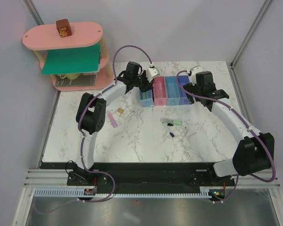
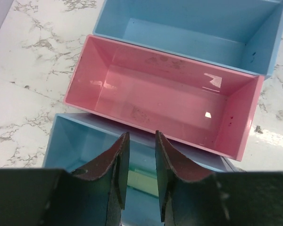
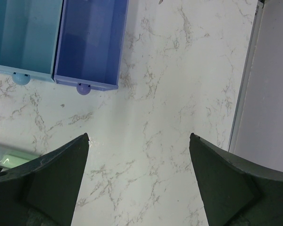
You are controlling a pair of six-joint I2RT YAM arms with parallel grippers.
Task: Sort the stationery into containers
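My left gripper hangs over the leftmost light-blue box [image 2: 75, 136], fingers part open and apparently empty; a pale green item [image 2: 141, 181] lies inside it. The pink box [image 2: 160, 94] and a middle blue box [image 2: 184, 33] stand beside it. My right gripper is wide open and empty, in front of a dark blue box [image 3: 89, 42]. Loose on the table lie a green and clear item [image 1: 172, 122] with small dark pieces, a pink bar [image 1: 112, 119] and a small tan block [image 1: 120, 110].
A tiered pink shelf [image 1: 61, 41] with a green tray [image 1: 70, 60] stands at back left. The front and right of the marble table [image 1: 132, 146] are largely clear.
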